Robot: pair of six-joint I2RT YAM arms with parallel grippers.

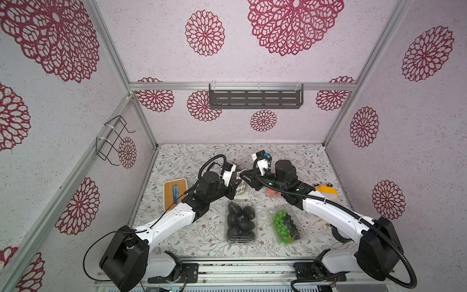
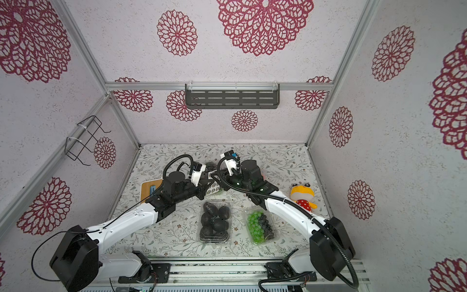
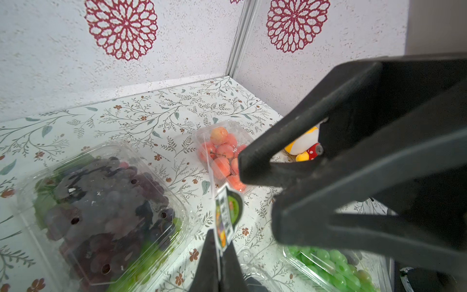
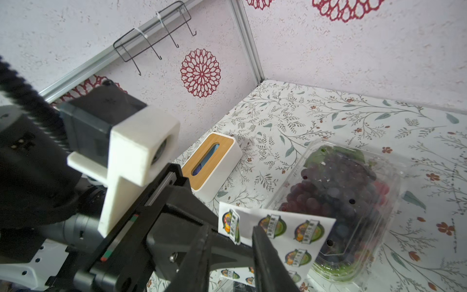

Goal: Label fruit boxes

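A white sheet of fruit stickers [image 4: 291,223] is pinched in my shut left gripper [image 1: 233,185], held up near the table's middle, one sticker [image 3: 227,214] partly lifted at its top corner. My right gripper is open, its fingertips just in front of the sheet. Behind lies a clear box of dark grapes [image 3: 112,214]; further right is a box of pink fruit [image 3: 223,158]. In front are a box of dark fruit [image 1: 241,219] and a box of green and black grapes [image 1: 282,224].
A wood-topped tissue box [image 1: 171,192] stands at the left. A yellow plush toy [image 2: 300,194] sits at the right. A wire rack [image 1: 109,141] hangs on the left wall and a grey shelf [image 1: 255,99] on the back wall. The table's back strip is clear.
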